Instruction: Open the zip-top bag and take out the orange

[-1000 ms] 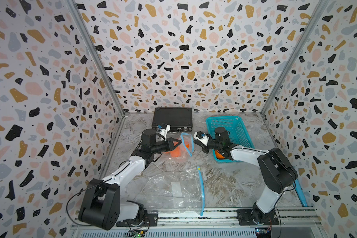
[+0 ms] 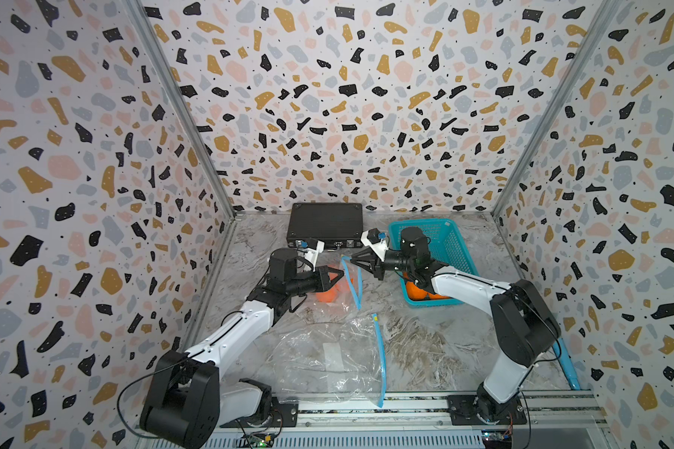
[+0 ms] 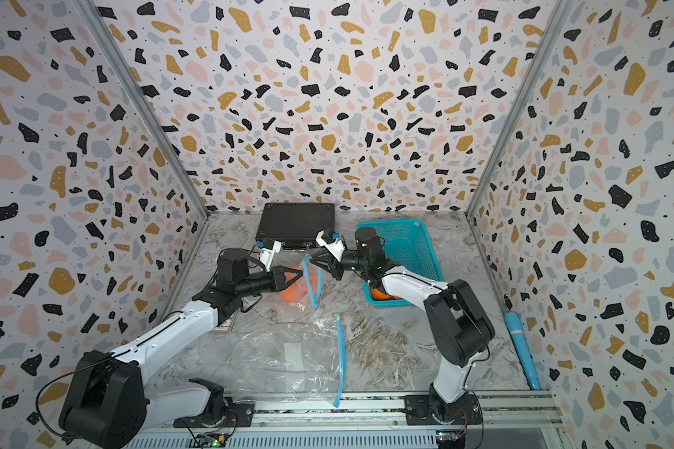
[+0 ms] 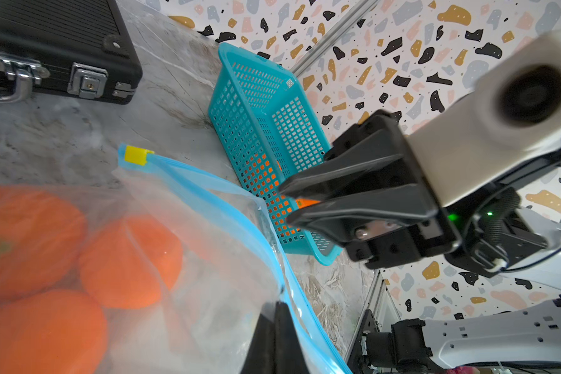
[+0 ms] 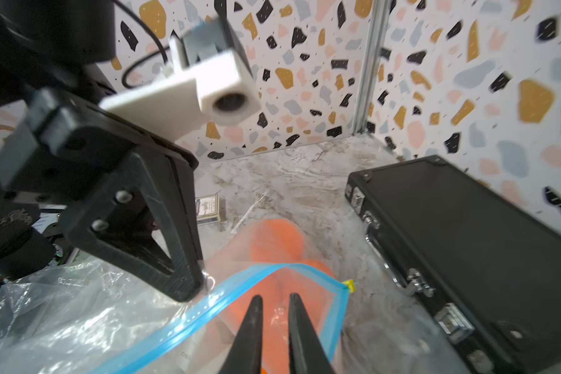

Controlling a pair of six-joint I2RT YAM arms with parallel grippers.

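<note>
The clear zip top bag [image 4: 187,243] has a blue rim and a yellow slider [image 4: 137,155]; several oranges [image 4: 131,261] show blurred through its film. My left gripper is shut on the bag's film at the blue rim, and the right wrist view shows the film pinched at its tip. The mouth stands partly apart, seen as two blue strips in the top left view. My right gripper faces that mouth from the right. Its fingers [image 5: 253,330] are apart, with nothing held between them; the bag and an orange [image 5: 293,299] appear beyond.
A teal basket [image 2: 457,250] with oranges [image 2: 415,290] inside stands under the right arm. Behind the bag lies a black case [image 2: 325,223]. An empty clear bag [image 2: 299,366] is spread flat at the front. Bare table shows at front right.
About a second ago the grippers were farther apart. Now the left has come slightly toward the front and the right has moved left, close to the mouth.
</note>
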